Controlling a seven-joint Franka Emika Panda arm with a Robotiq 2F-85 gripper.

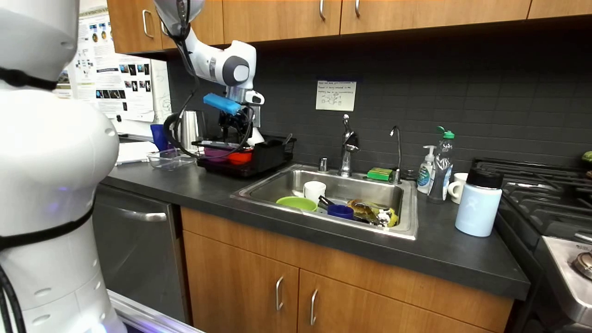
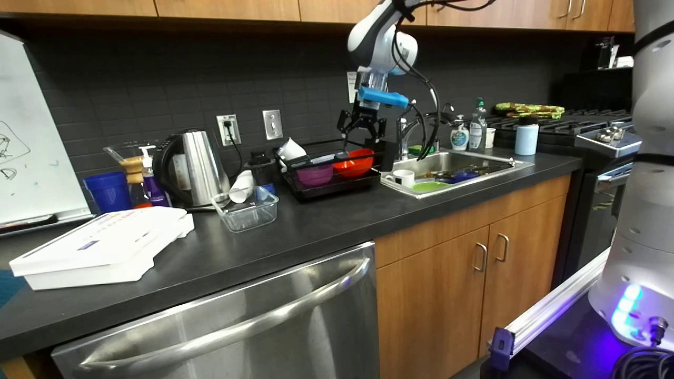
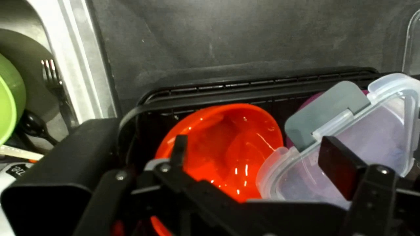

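Note:
My gripper is open over the dish rack, its two black fingers wide apart with nothing held between them. Below it in the wrist view, a shiny red bowl (image 3: 236,145) sits in the rack. A clear plastic lid with a grey latch (image 3: 326,114) lies beside and partly over the bowl, under the right finger. A purple bowl (image 2: 314,175) is mostly hidden beneath that lid in the wrist view. In exterior view 2, the gripper (image 2: 362,129) hangs above the red bowl (image 2: 355,163), clear of it.
The black dish rack (image 1: 272,155) stands left of the sink (image 1: 408,213), which holds a green bowl (image 1: 298,203), a white mug (image 1: 314,190) and other dishes. A glass container (image 2: 249,215) and a kettle (image 2: 202,167) are nearby. Counter in front of the rack is clear.

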